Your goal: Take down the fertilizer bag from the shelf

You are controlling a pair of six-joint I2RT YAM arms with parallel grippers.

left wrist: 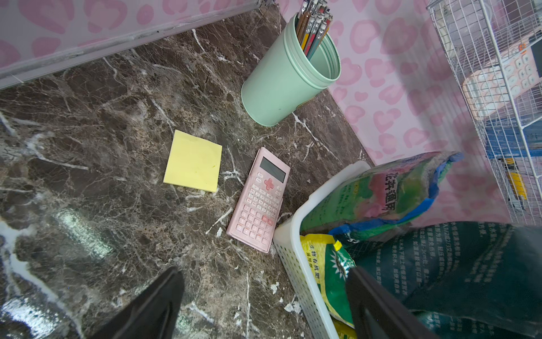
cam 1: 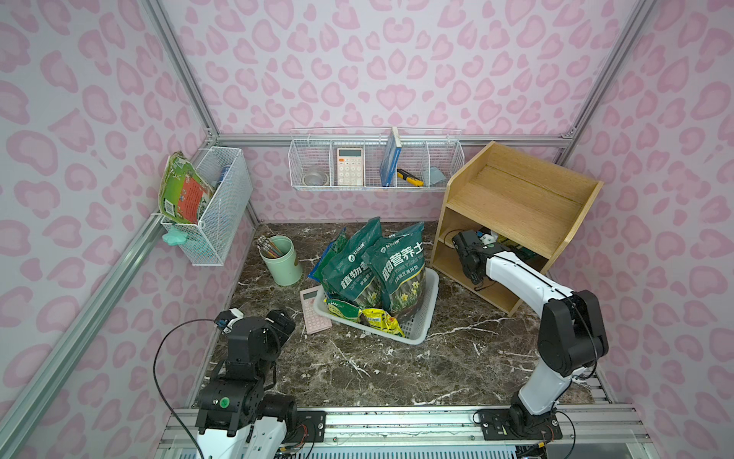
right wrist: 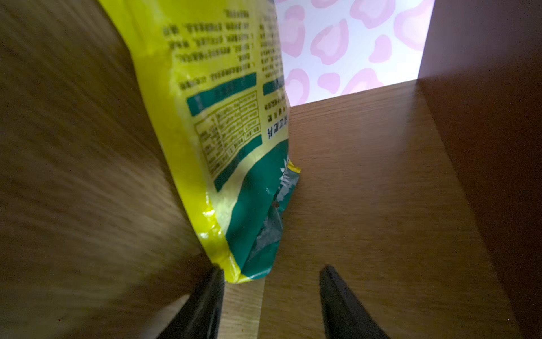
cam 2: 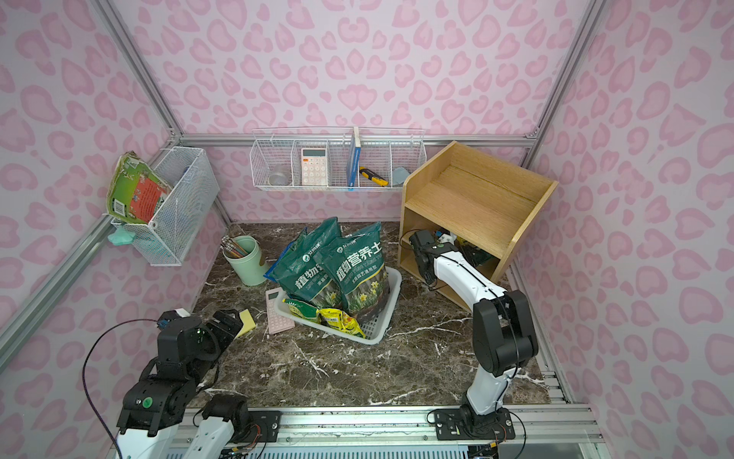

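A yellow and green fertilizer bag (right wrist: 225, 113) leans inside the wooden shelf (cam 1: 527, 195), its lower corner hanging toward my right gripper. The right fingers stand apart with a gap between them. That corner is close to the left fingertip; whether they touch I cannot tell. From above, the right arm reaches into the shelf's lower compartment, and the upper board hides most of the bag. Over the table at the left, my left gripper is open and empty.
A white basket (cam 1: 428, 310) with several fertilizer bags stands mid-table. Left of it are a pink calculator (left wrist: 259, 200), a yellow note pad (left wrist: 193, 161) and a green pencil bucket (cam 1: 283, 264). Wire racks (cam 1: 306, 183) hang on the walls. The front table is clear.
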